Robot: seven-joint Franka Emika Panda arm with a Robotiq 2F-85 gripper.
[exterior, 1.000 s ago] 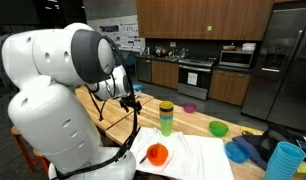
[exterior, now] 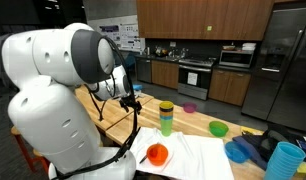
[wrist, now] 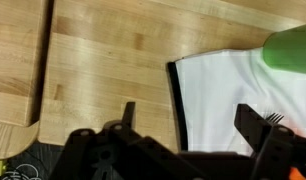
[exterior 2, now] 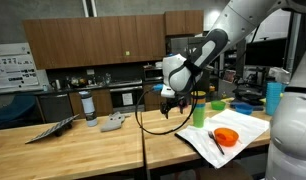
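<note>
My gripper is open above the wooden table, its two dark fingers (wrist: 127, 118) apart in the wrist view. No object shows between them; bare wood and the dark-edged side of a white cloth (wrist: 215, 85) lie beneath. A green cup (wrist: 291, 48) stands to the upper right of the gripper there, and a fork (wrist: 278, 118) is partly visible by the right finger. In exterior view 1 the gripper (exterior: 131, 103) hangs left of the green cup (exterior: 166, 126), whose upper part looks yellow and blue. An orange bowl (exterior: 157, 155) rests on the cloth in front.
Toward the right are a green bowl (exterior: 218, 129), a blue bowl (exterior: 238, 151) and a tall blue cup (exterior: 284, 160). A pink bowl (exterior: 189, 107) sits farther back. In exterior view 2, a metal canister (exterior 2: 88, 108), a grey object (exterior 2: 112, 122) and a dark, tilted tablet stand on the left table.
</note>
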